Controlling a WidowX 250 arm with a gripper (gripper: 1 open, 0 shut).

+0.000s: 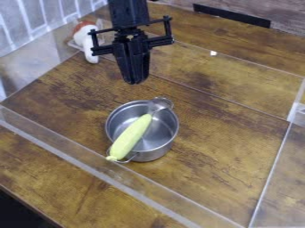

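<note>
A steel pot (163,134) stands on the wooden table, with a pale yellow-green elongated object (130,137) lying tilted in it, reaching over its near rim. My black gripper (134,69) hangs above the table behind the pot, clear of it; whether its fingers are open or shut is hard to tell.
A white object with reddish parts (87,36) lies at the back left, partly behind the arm. The wooden table (226,107) is clear to the right. Transparent panels border the left, front and right.
</note>
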